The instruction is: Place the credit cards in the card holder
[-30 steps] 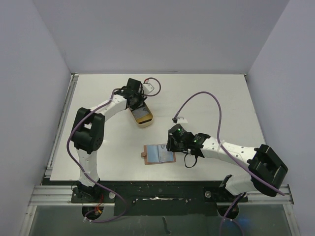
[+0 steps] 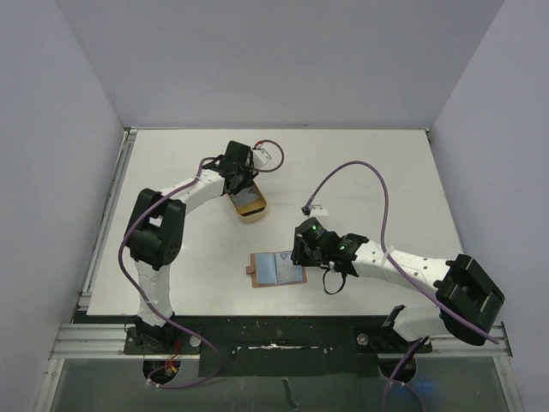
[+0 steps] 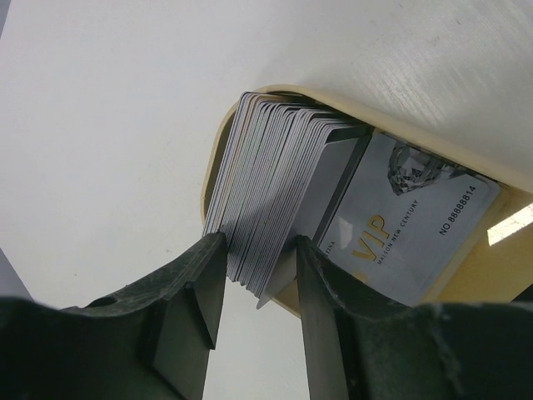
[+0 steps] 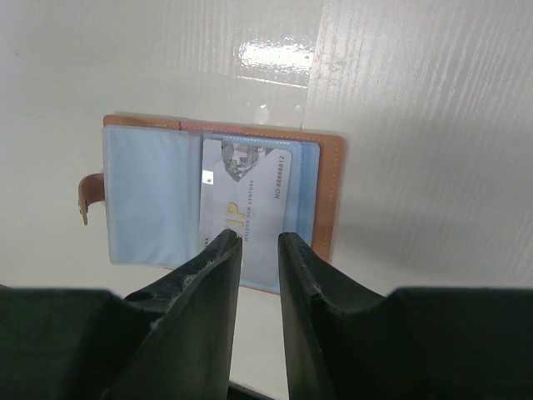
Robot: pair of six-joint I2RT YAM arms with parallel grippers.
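A thick stack of white cards (image 3: 265,179) stands on edge at one end of a tan box (image 2: 252,215). Another card (image 3: 408,212) marked "VIP" lies flat in the box. My left gripper is at the stack, fingers parted, with the cards' lower edges showing between the tips; contact cannot be made out. On the table lies the open brown card holder (image 4: 329,196) with clear blue sleeves. One silver card (image 4: 250,196) lies at its right-hand sleeve. Over that card's lower part, my right gripper is open, nothing between its fingers.
The holder's strap (image 4: 92,190) sticks out on its left side. Most of the white table (image 2: 369,163) is bare, including the strip between the box and the holder.
In the top view, my left gripper has shifted slightly right and toward the front at the box. The right arm has moved slightly right. Holder and box look unmoved.
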